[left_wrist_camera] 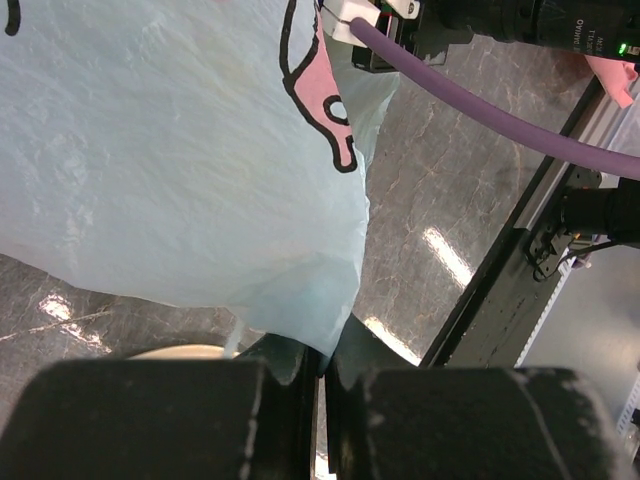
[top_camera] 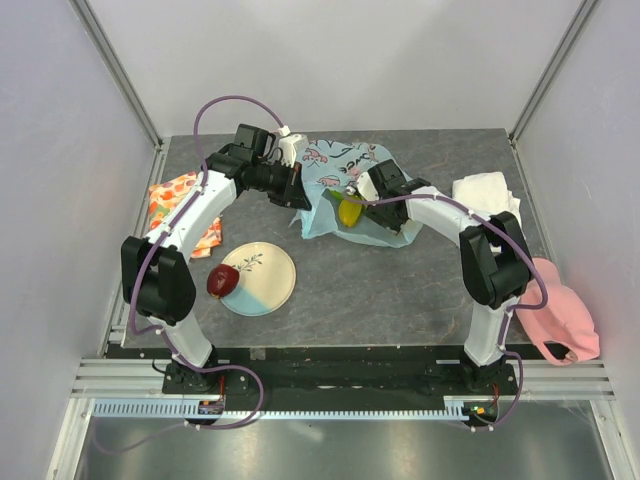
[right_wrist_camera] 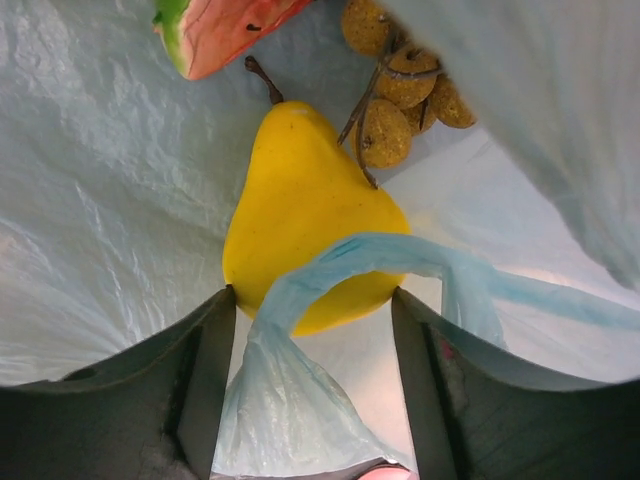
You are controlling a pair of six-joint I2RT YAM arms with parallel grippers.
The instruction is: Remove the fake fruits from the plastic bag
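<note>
The pale blue printed plastic bag is held at its left edge by my left gripper, shut on it, as the left wrist view shows. My right gripper is inside the bag, open, its fingertips at either side of a yellow pear, with a strip of bag across the pear. A watermelon slice and brown round fruits on stems lie beyond it. In the top view a yellow fruit shows in the bag.
A cream plate with a dark red fruit sits at front left. Orange patterned cloth lies left, white cloths and a pink item right. The front middle of the table is clear.
</note>
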